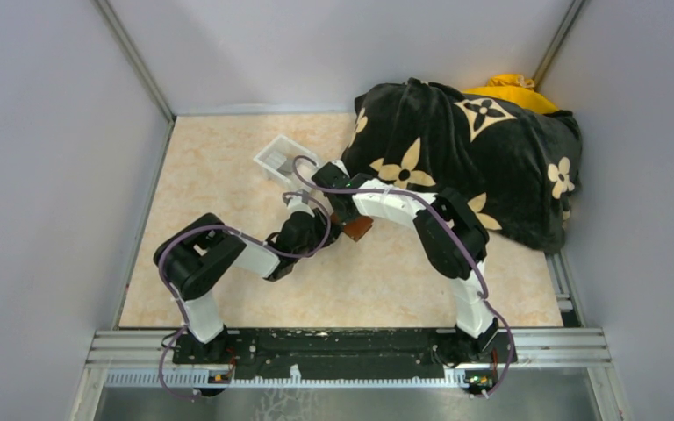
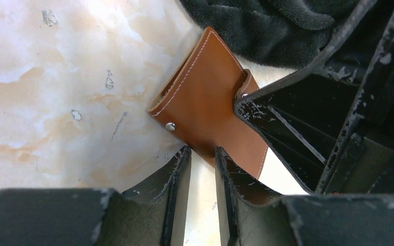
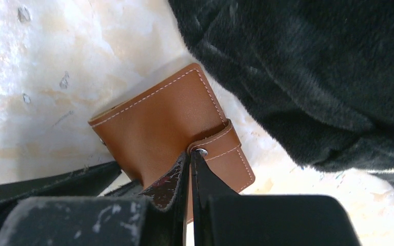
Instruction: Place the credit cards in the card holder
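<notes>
The brown leather card holder (image 1: pixel 357 227) lies on the table, mostly covered by both arms in the top view. In the left wrist view its body (image 2: pixel 205 97) shows stitched edges, a metal stud and a strap flap. My left gripper is part open at the holder's lower edge, with a clear gap between its fingers. Over the flap, my right gripper is shut with its tips at the snap (image 3: pixel 201 152); nothing clear shows between them. The strap lies across the holder's edge. No credit card can be made out.
Behind the grippers stands a white open box (image 1: pixel 274 164) with something pale inside. A dark patterned plush cloth (image 1: pixel 465 158) fills the back right, close to the holder. Free table lies at the left and in front.
</notes>
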